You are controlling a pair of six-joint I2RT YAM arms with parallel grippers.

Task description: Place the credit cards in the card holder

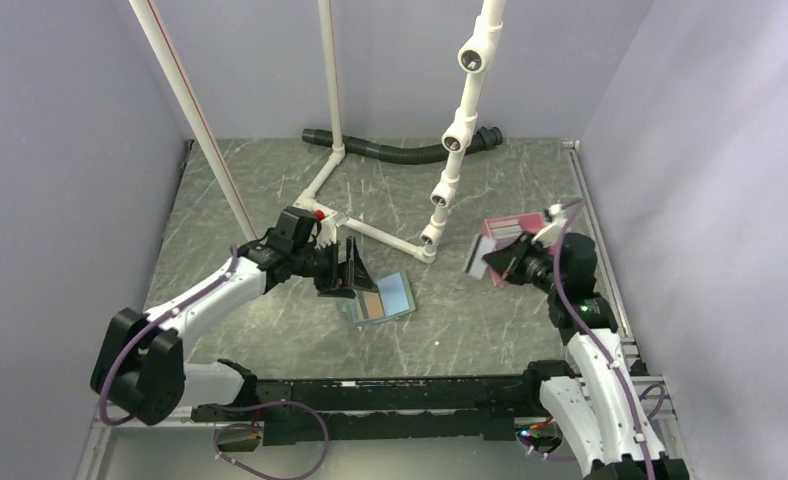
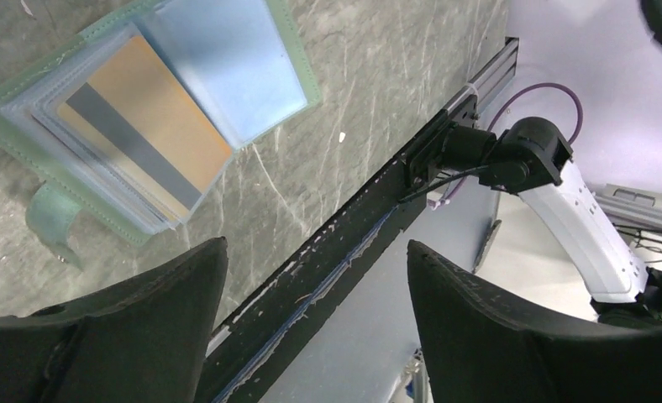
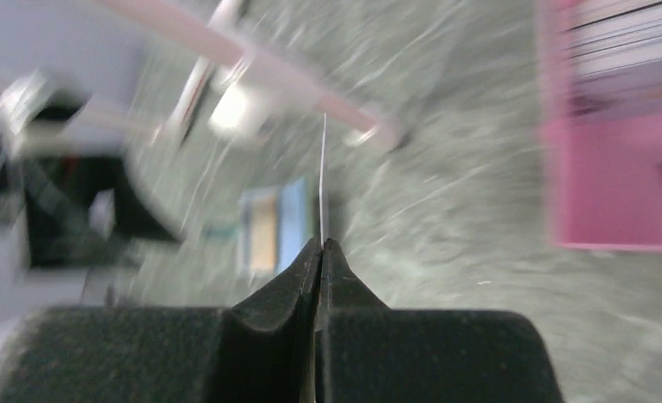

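Observation:
My right gripper is shut on a credit card [image 3: 323, 180], seen edge-on in the right wrist view. From above, that card [image 1: 478, 257] shows pale with a dark stripe, to the left of the pink box [image 1: 516, 218]. Blur covers much of the right wrist view. The card holder [image 2: 307, 80] lies spread on the table, green-edged, with clear pockets. An orange card with a grey stripe [image 2: 139, 126] fills its one side; the other side [image 2: 227, 63] looks pale blue. Above the holder, my left gripper stands open, nothing between its fingers.
Several cards [image 1: 506, 230] stay in the pink box at the right. White pipes [image 1: 375, 233] and a black corrugated hose [image 1: 400, 153] lie behind. Bare grey table [image 1: 455, 320] separates holder and box.

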